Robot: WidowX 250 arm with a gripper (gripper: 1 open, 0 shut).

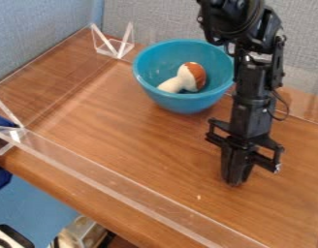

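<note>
My black gripper point(237, 172) points straight down, low over the wooden table point(148, 184) on the right. It looks shut, with nothing visible between its fingers. Behind it to the left, a turquoise bowl point(162, 95) holds a white object with an orange part point(192, 74).
Clear frames point(112, 46) stand at the back left and at the left edge, where a dark blue object point(1, 126) also shows. A grey wall runs behind. The middle and front of the table are clear.
</note>
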